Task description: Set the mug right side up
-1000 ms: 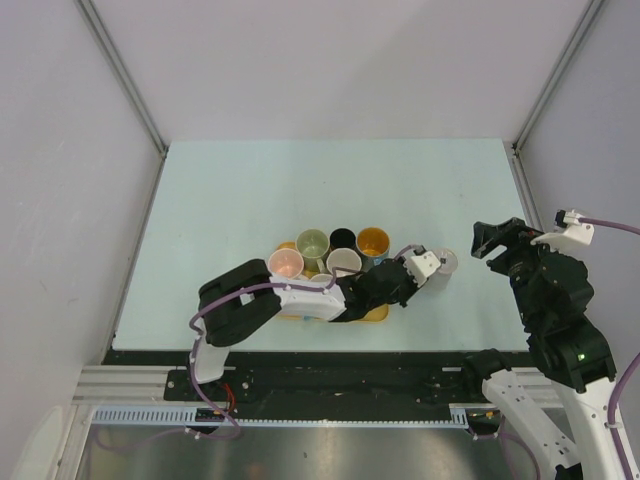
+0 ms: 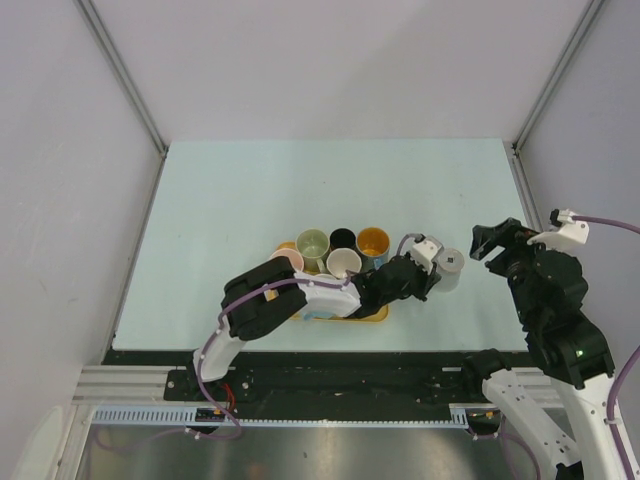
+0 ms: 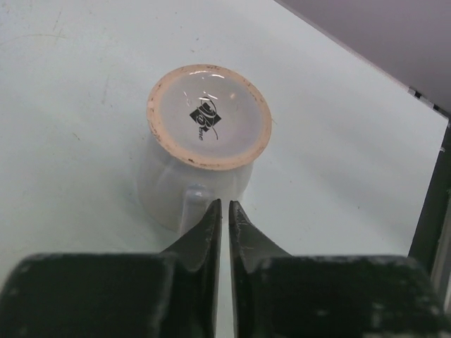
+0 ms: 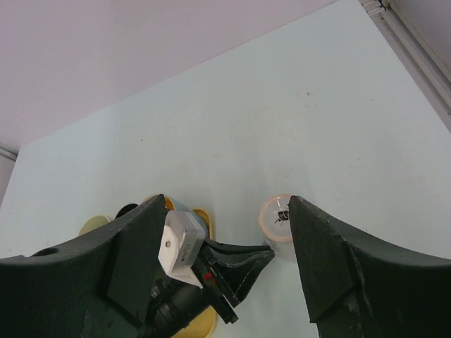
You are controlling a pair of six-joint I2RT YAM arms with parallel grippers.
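An upside-down white mug (image 2: 448, 270) stands on the table right of the mug tray, its logo base up; in the left wrist view the mug (image 3: 206, 120) has its handle toward me. My left gripper (image 2: 428, 280) is right at its left side, fingertips (image 3: 240, 220) close together at the handle; whether anything is between them is unclear. My right gripper (image 2: 492, 250) hangs above the right side of the table, open and empty, its fingers (image 4: 359, 274) wide apart.
A yellow tray (image 2: 370, 317) crowded with several cups lies left of the mug, under my left arm. The table (image 2: 230, 190) is otherwise clear at the back and left.
The left arm has moved slightly right and turned a little at the mug. The mug has shifted slightly. The right arm has sunk slightly.
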